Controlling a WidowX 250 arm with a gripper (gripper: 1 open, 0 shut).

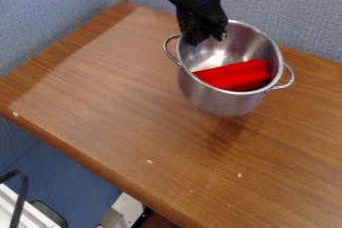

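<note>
A steel pot (219, 94) with two loop handles stands on the wooden table, toward the back right, holding a red object (234, 76). The black gripper (201, 32) is at the pot's back left rim, its lower end at or just inside the rim; whether its fingers are closed on the rim is hard to tell.
The wooden table (107, 112) is clear to the left and in front. Blue-grey padded walls stand behind and to the left. A cable and white items lie off the table at the lower left.
</note>
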